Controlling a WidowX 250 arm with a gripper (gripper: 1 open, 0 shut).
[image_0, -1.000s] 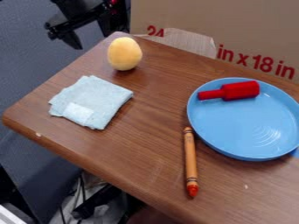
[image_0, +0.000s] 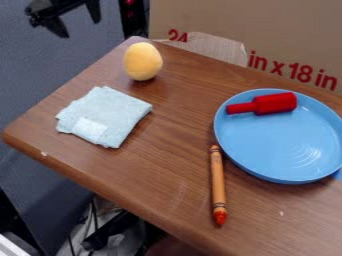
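My black gripper (image_0: 51, 25) hangs at the top left, partly cut off by the frame edge, off the table and apart from everything on it; its fingers look spread, with nothing seen between them. A yellow egg-shaped object (image_0: 143, 61) stands near the table's back. A folded pale blue cloth (image_0: 114, 110) lies at the left. An orange crayon (image_0: 218, 187) lies beside a blue plate (image_0: 277, 152), which holds a red rolling-pin-like object (image_0: 274, 103).
The wooden table (image_0: 134, 175) has free room in its middle and front. A cardboard box (image_0: 261, 40) stands behind it. Cables and clutter lie below the left edge.
My gripper has moved up and to the left, away from the yellow object, over the last second. The objects on the table have not moved.
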